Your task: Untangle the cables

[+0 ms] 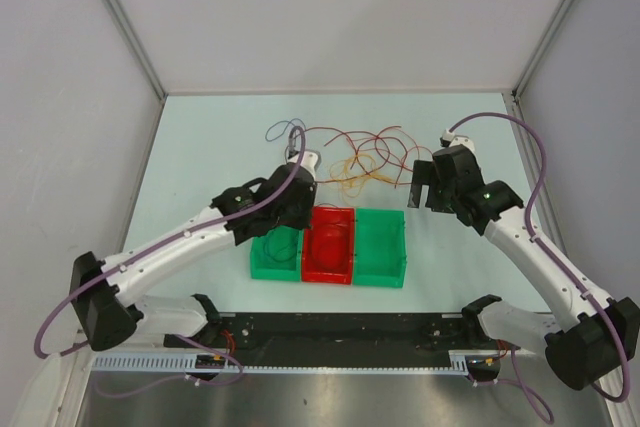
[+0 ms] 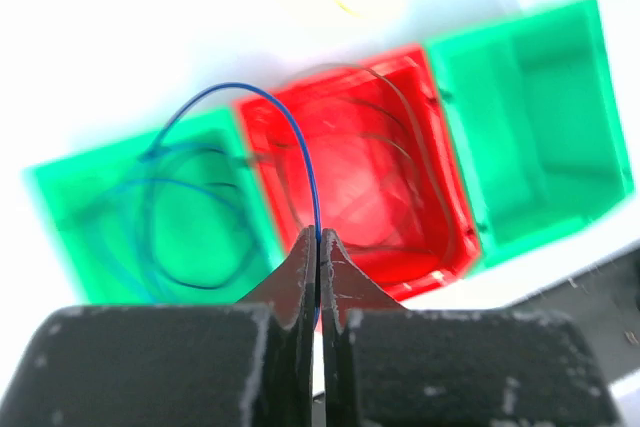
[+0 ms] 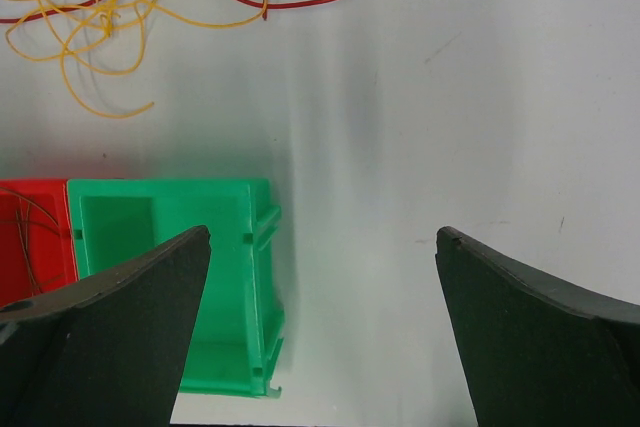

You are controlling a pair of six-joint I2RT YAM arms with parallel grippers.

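My left gripper is shut on a thin blue cable (image 2: 235,85) above the bins. That cable arches over from the left green bin (image 2: 75,187), where more of it lies coiled, to my fingertips. Beside it, the red bin (image 2: 330,197) holds a dull, dark cable (image 2: 410,137). On the table behind the bins lie a red cable (image 1: 385,137) and a yellow-orange cable (image 1: 350,184), crossing each other. A blue-grey cable (image 1: 268,132) loops farther left, partly hidden by my left arm. My right gripper hovers open, with nothing between its fingers.
The right green bin (image 1: 380,245) is empty. It stands joined in a row with the red and left green bins. Bare white table (image 3: 380,127) shows to the right of the bins, and also at the far left.
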